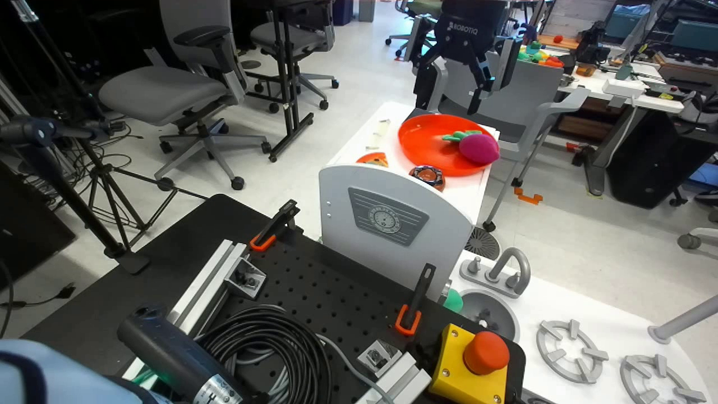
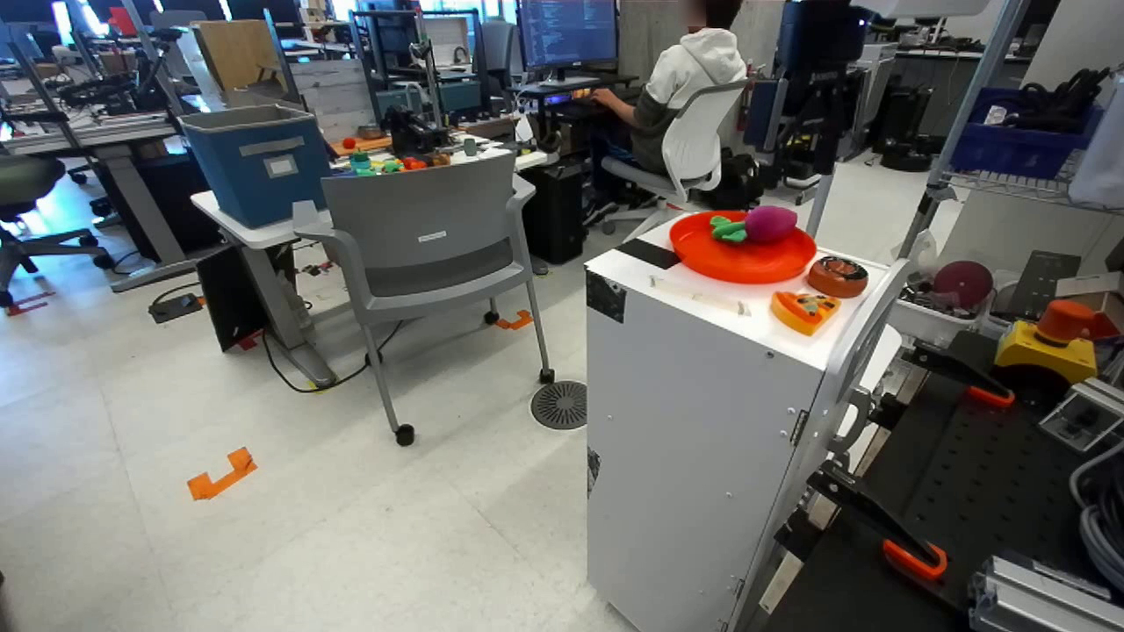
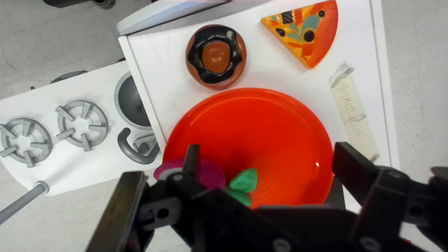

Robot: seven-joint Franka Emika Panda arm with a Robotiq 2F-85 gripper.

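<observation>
My gripper (image 1: 447, 101) hangs above a red-orange plate (image 1: 427, 145) on the white cabinet top. In the wrist view its fingers (image 3: 192, 159) stand wide apart and hold nothing. A magenta toy vegetable (image 2: 770, 223) with green leaves (image 2: 728, 228) lies on the plate. The wrist view shows the magenta part (image 3: 212, 174) partly hidden behind the left finger, with its leaves (image 3: 244, 180) toward the plate's middle. Beside the plate, on the white top, are a brown toy donut (image 3: 216, 56) with dark icing and a toy pizza slice (image 3: 304, 31).
A grey upright panel (image 1: 377, 222) edges the cabinet top near the donut. Alongside are a toy sink (image 1: 488, 313), a faucet (image 1: 516, 269) and stove burners (image 1: 572, 350). A grey chair (image 2: 427, 242) stands behind the cabinet. Much of the plate is bare.
</observation>
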